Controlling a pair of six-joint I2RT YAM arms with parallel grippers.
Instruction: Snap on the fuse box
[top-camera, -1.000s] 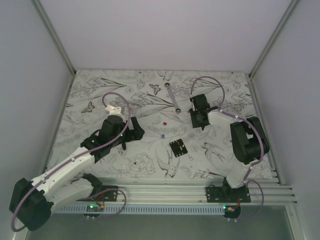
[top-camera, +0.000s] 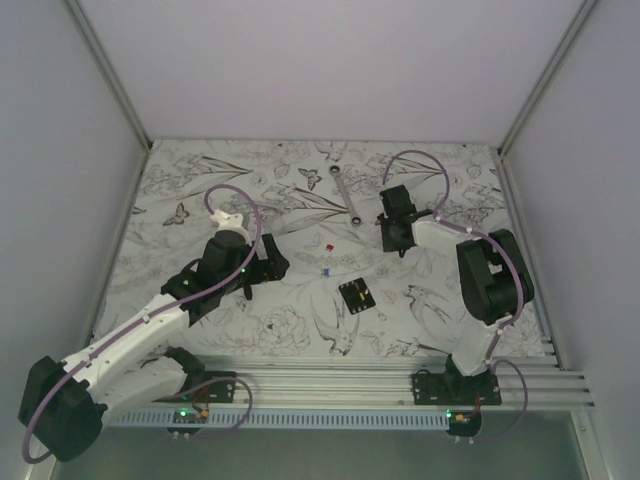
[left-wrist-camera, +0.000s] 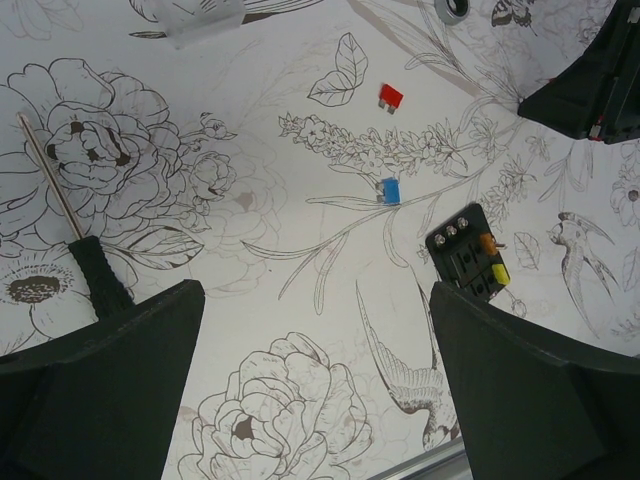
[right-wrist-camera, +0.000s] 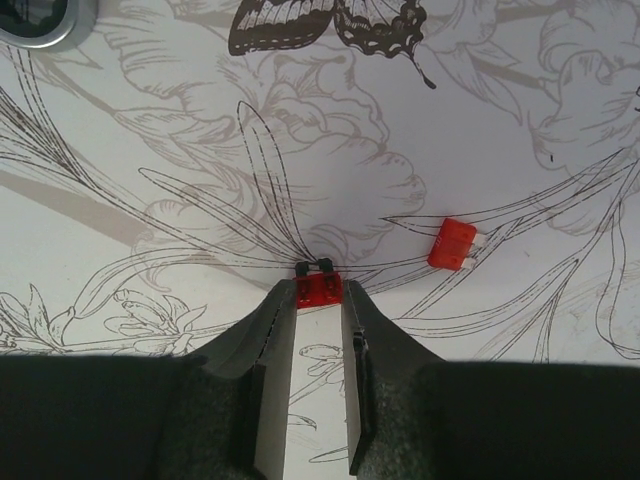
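Note:
My right gripper is shut on a red fuse (right-wrist-camera: 319, 286), held upright between the fingertips in the right wrist view, its dark prongs showing. Another red fuse (right-wrist-camera: 452, 243) lies on the patterned table to its right there. My left gripper stands open with nothing between its fingers, above the table at the left. In the left wrist view a black fuse box (left-wrist-camera: 460, 260) with orange and yellow fuses lies right of centre, a blue fuse (left-wrist-camera: 388, 191) left of it, a red fuse (left-wrist-camera: 390, 97) farther up.
A wrench (top-camera: 344, 194) lies at the back middle. A screwdriver (left-wrist-camera: 100, 277) lies beneath the left arm, near a clear plastic piece (left-wrist-camera: 200, 20). The table's front middle around the fuse box (top-camera: 357, 295) is largely clear.
The right arm has shifted very slightly toward the left in the top view. The left arm and the things on the table look unmoved.

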